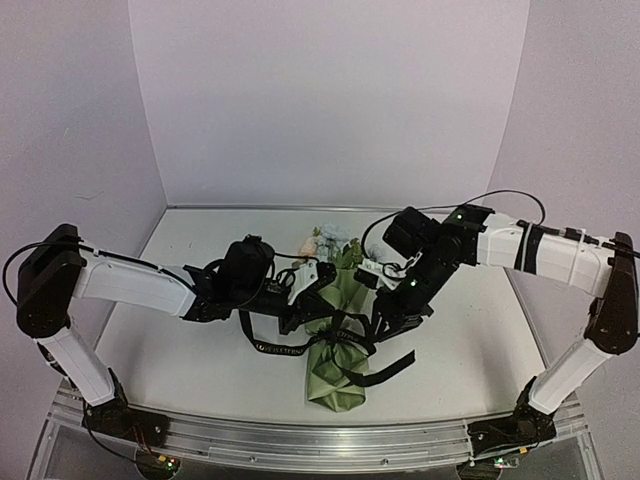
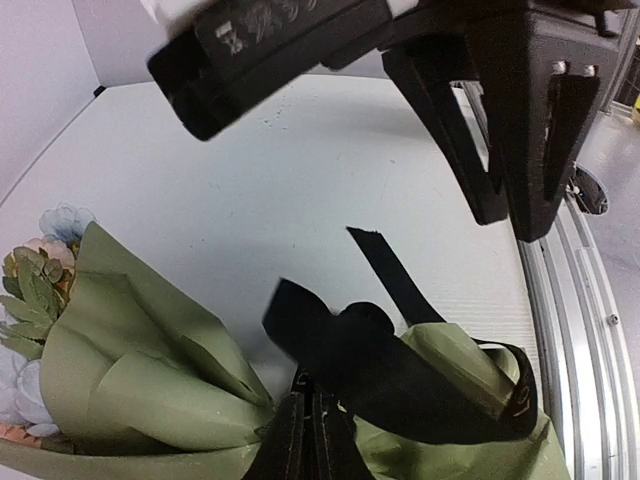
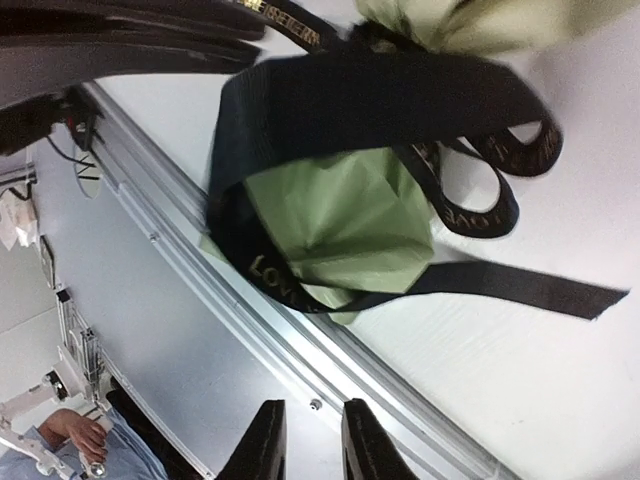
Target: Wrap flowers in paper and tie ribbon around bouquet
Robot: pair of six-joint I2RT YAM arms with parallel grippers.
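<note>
The bouquet lies lengthwise on the table, its pale flowers (image 1: 328, 240) at the far end and its green wrapping (image 1: 337, 390) toward the front. Around the wrapping's waist runs a black ribbon with lettering (image 1: 280, 349); one tail lies left, another reaches right. My left gripper is shut above the wrapping, on a raised part of the ribbon (image 3: 380, 95) that arches over toward the right. Right of the waist, my right gripper stands open, a gap between its fingers and no ribbon in it. The knot area is partly hidden by the ribbon.
The white table (image 1: 180, 370) is bare on both sides of the bouquet. A metal rail (image 1: 300, 440) borders the front edge. Both grippers are close together over the wrapping, with little space between them.
</note>
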